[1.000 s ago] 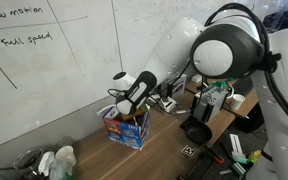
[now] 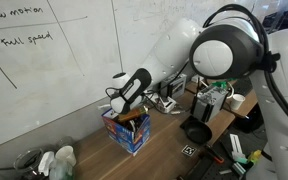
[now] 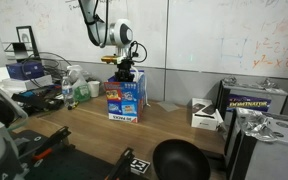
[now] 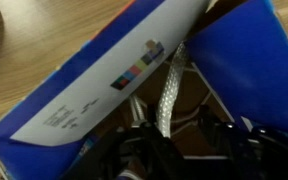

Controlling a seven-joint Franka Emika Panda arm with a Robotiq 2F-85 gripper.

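Observation:
An open-topped blue and red cardboard box stands upright on the wooden table. My gripper points down at its opening. Close up in the wrist view, a white braided cord runs down inside the box between blue cardboard flaps. The black fingers of my gripper stand apart, with the cord's lower part in or near the gap; whether they touch it cannot be made out. The box's bottom is dark and mostly hidden.
A black pan lies on the table to the box's right in exterior view 2. Behind it sits a small white carton. A silver case stands at the right edge. Bare tabletop lies in front of the box.
Over the last second my gripper has shifted slightly down and left at the box's opening. The box looks to be in about the same place.

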